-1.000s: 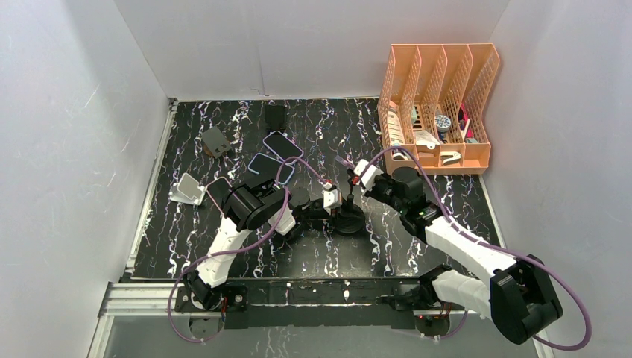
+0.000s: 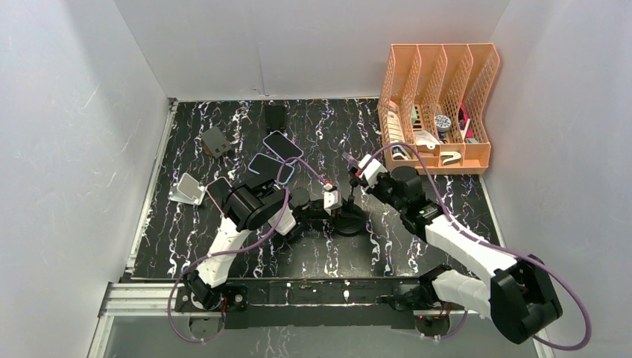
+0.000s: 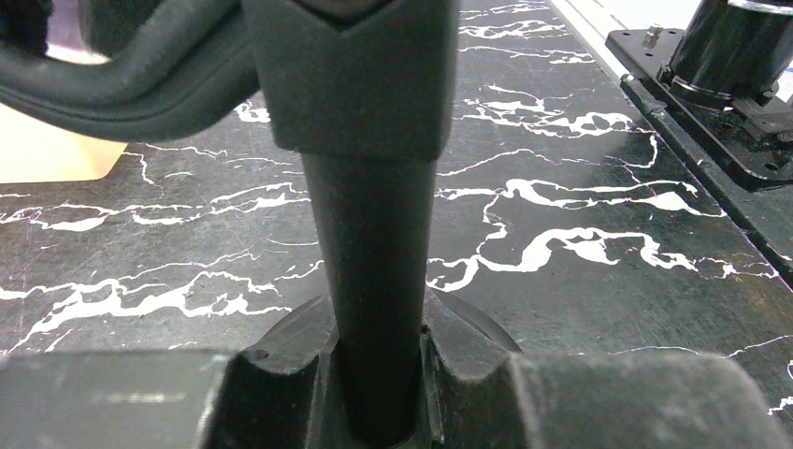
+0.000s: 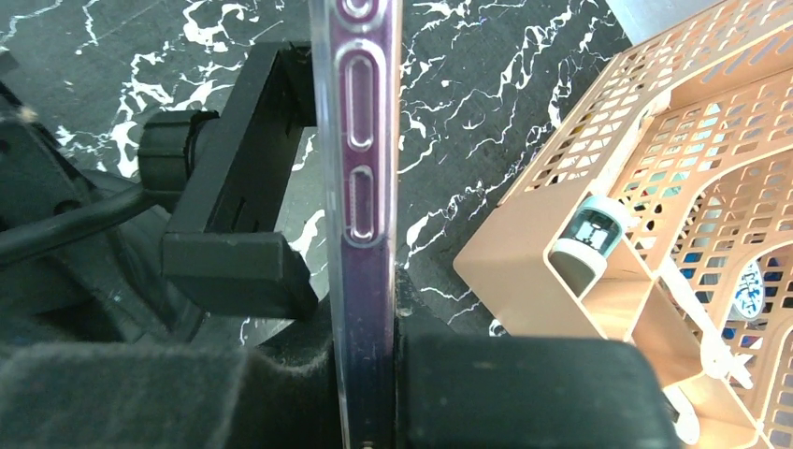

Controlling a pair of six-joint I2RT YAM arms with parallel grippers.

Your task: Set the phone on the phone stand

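Note:
A black phone stand with a round base (image 2: 350, 221) stands at the front centre. My left gripper is shut on its upright post (image 3: 369, 243). Higher up, beside the stand's head, my right gripper is shut on a phone in a clear case (image 4: 360, 140), seen edge-on with its purple side and buttons. The stand's black clamp holder (image 4: 234, 271) is just left of the phone in the right wrist view; whether they touch is unclear.
An orange organiser (image 2: 436, 153) with small items fills the back right. Several phones (image 2: 283, 146), a white stand (image 2: 186, 192) and a grey object (image 2: 215, 142) lie on the left and centre of the marble table.
My right gripper with the phone has shifted very slightly in the top view. The left arm and the stand look unchanged.

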